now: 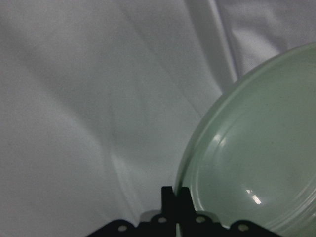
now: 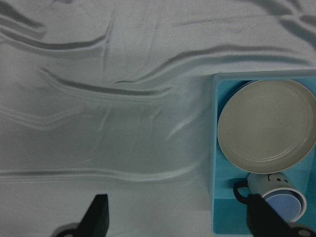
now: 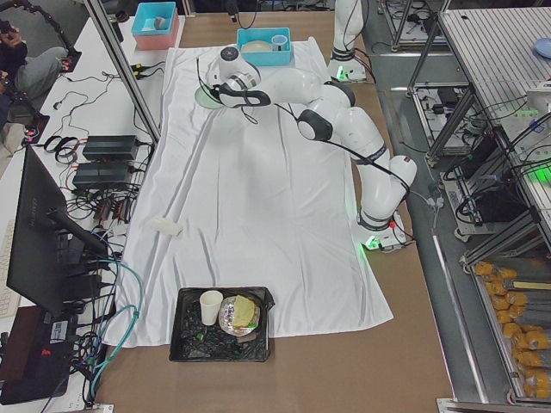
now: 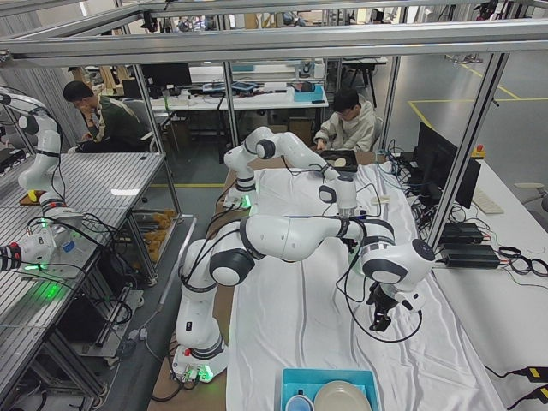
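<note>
A pale green plate point(image 1: 252, 148) fills the right of the left wrist view; it also shows at the cloth's far end in the camera left view point(image 3: 204, 97). My left gripper is shut on its rim. My right gripper is open over white cloth, beside a blue bin point(image 2: 213, 148) that holds a cream plate point(image 2: 266, 126), a mug point(image 2: 261, 182) with a face and a blue item point(image 2: 282, 203) inside the mug.
A black tray point(image 3: 189, 344) with a white cup point(image 3: 211, 305) and a plate of food point(image 3: 241, 311) sits at the near end. A monitor point(image 3: 43, 249) and cables line the left side. The middle of the white cloth point(image 3: 250, 198) is clear.
</note>
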